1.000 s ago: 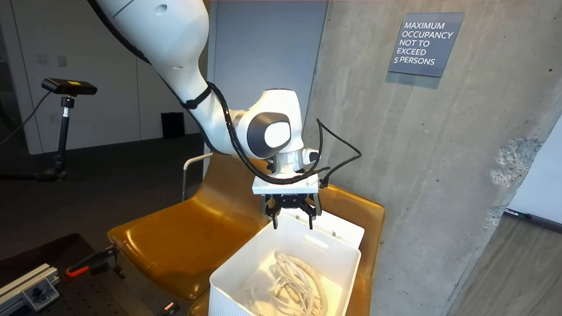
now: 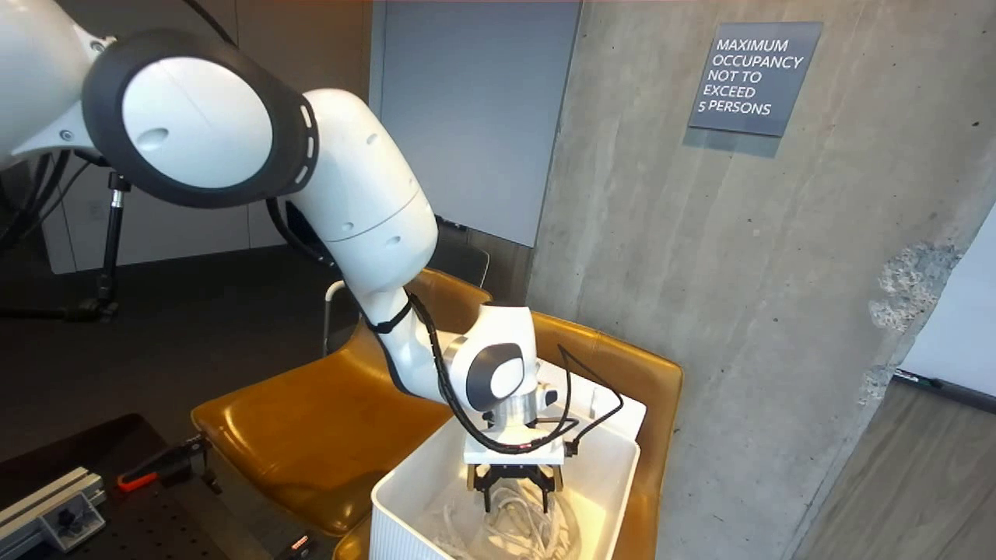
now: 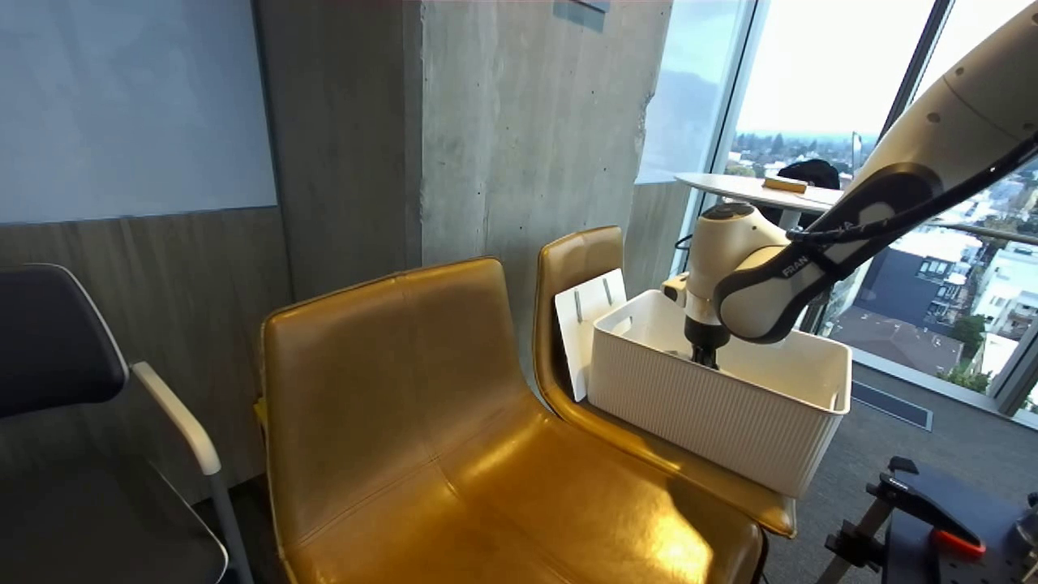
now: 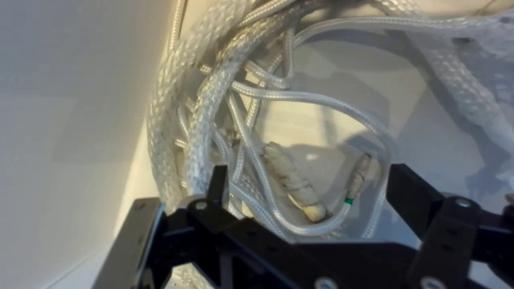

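My gripper [image 2: 516, 509] is open and reaches down inside a white ribbed bin [image 3: 681, 394]. Below its fingers [image 4: 409, 195] lies a tangle of white braided ropes [image 2: 560, 532], some thick and some thin. In the wrist view a thin rope [image 4: 308, 96] loops through the space between the fingers. Two taped rope ends, a thick one [image 4: 294, 183] and a thinner one [image 4: 357, 178] with a green band, rest on the bin floor there. Nothing is clamped. Exterior view 2 hides the fingertips behind the bin's near wall.
The bin stands on a tan chair [image 3: 671, 457], with a white panel [image 3: 584, 321] leaning at its side. Another tan chair [image 3: 409, 389] is alongside. A concrete wall [image 2: 747, 327] rises behind. Bin walls enclose the gripper closely, the nearest wall [image 4: 72, 120] being on the left of the wrist view.
The arm has come down from above the bin's back edge, and the gripper has moved down inside the bin to the ropes. It was open before too. The bin has not moved.
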